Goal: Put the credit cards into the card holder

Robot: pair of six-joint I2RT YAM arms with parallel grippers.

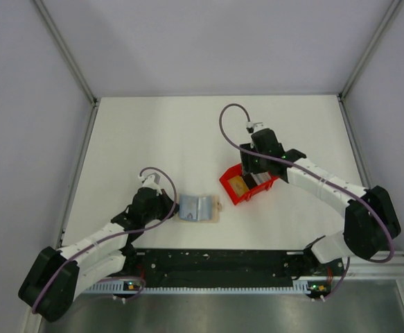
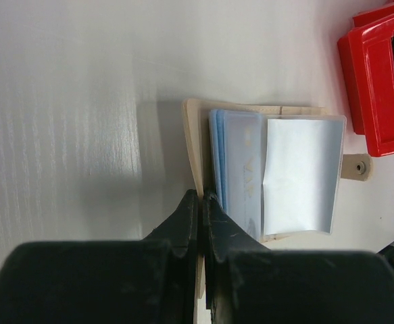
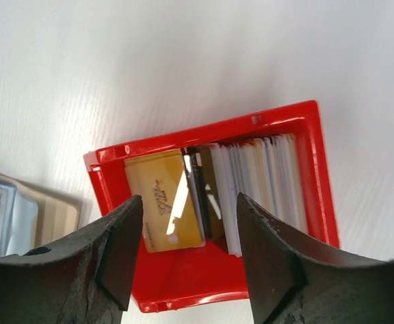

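A tan card holder (image 1: 216,215) lies open on the table, its clear sleeves (image 2: 305,172) facing up. My left gripper is shut on the thin tan edge of the holder's cover. Several cards stand in a red tray (image 3: 197,133): a gold card (image 3: 157,202) leans at the left, a dark card (image 3: 212,196) comes beside it, and pale cards (image 3: 272,177) are packed to the right. My right gripper hovers over the tray, open, its fingertips apart and no card between them.
Left and behind, the white table (image 1: 139,132) is bare. The tray is a little behind and right of the holder, with a small gap between them. A dark strip (image 1: 215,268) runs along the front edge.
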